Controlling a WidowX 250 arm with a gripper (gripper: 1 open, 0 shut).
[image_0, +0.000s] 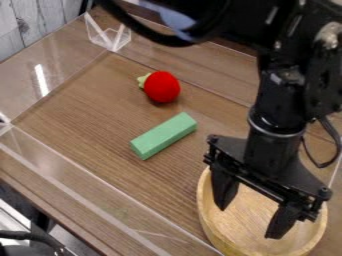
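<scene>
My black gripper (251, 188) is over a round pale wooden bowl (227, 236) at the lower right, its two fingers spread open with no object visible between them. The gripper and arm hide much of the bowl's interior. Left of the bowl, a green block (164, 136) lies on the wooden table. Behind it sits a red round object (162, 87) with a small green tip.
The wooden table (80, 125) has free room on the left and middle. Clear plastic strips run along its left edge, and dark cables show at the lower left.
</scene>
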